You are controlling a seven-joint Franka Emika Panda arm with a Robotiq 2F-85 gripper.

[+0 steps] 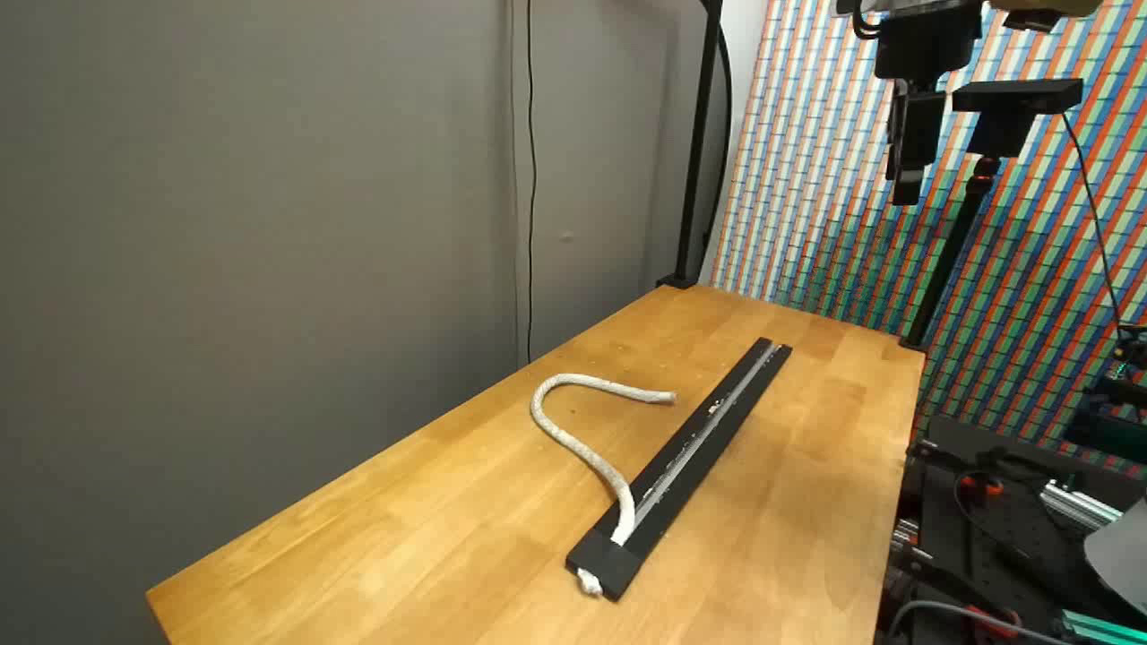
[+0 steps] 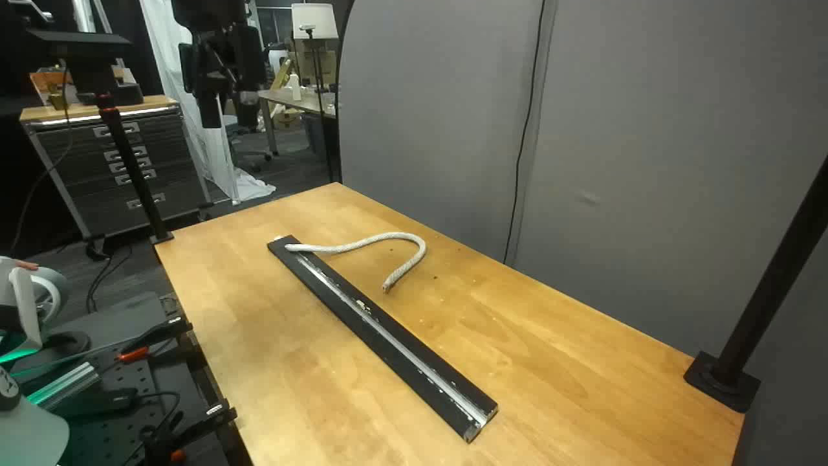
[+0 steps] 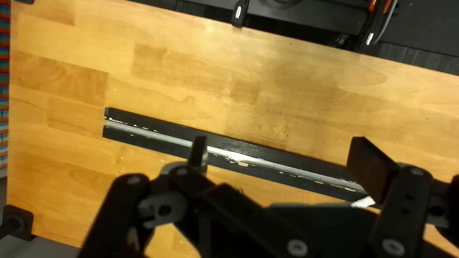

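A white rope (image 1: pixel 581 448) curves in a hook shape over the wooden table, its loose end lying apart from the black grooved bar. Its other end sits at the bar's near end in exterior view 1, under a black block (image 1: pixel 604 558), with a short tip sticking out. The black bar (image 2: pixel 378 331) lies flat, a pale channel running along its length, mostly empty. High above the table is my gripper, its two fingers spread wide apart with nothing between them. In the wrist view the gripper hides most of the rope; only a bit of white (image 3: pixel 363 202) shows.
Black posts stand on the table's corners, one with a square base (image 2: pixel 722 380). A grey wall (image 2: pixel 660 116) borders one long side. Clamps and equipment (image 1: pixel 989 537) crowd the opposite edge. The wood (image 3: pixel 292 99) on either side of the bar is mostly clear.
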